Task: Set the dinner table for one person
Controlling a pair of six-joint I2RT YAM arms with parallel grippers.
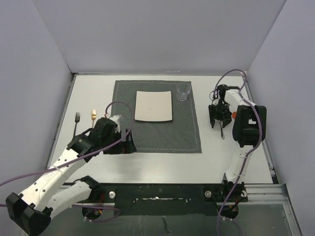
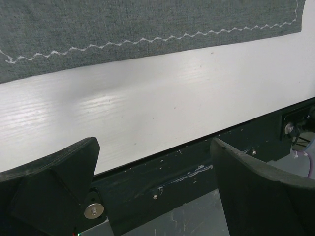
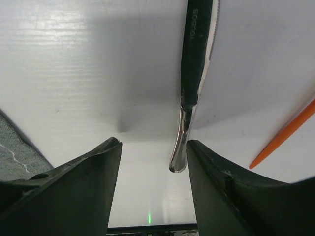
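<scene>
A black-and-silver knife [image 3: 194, 59] lies on the white table right of the mat. In the right wrist view my right gripper has its fingers apart over its silver end, which is nearer the right finger [image 3: 211, 172] and not clamped. The cream square plate [image 1: 153, 106] rests on the grey placemat [image 1: 182, 128], with a clear glass [image 1: 183, 92] at its upper right. A dark fork [image 1: 76, 123] and a gold utensil [image 1: 93, 115] lie left of the mat. My left gripper [image 1: 122, 147] is open and empty by the mat's lower left corner.
An orange utensil [image 3: 285, 132] lies right of the knife, mostly hidden by the right arm in the top view. Side walls [image 1: 290, 88] flank the table. The front strip of white table [image 1: 167, 169] is bare.
</scene>
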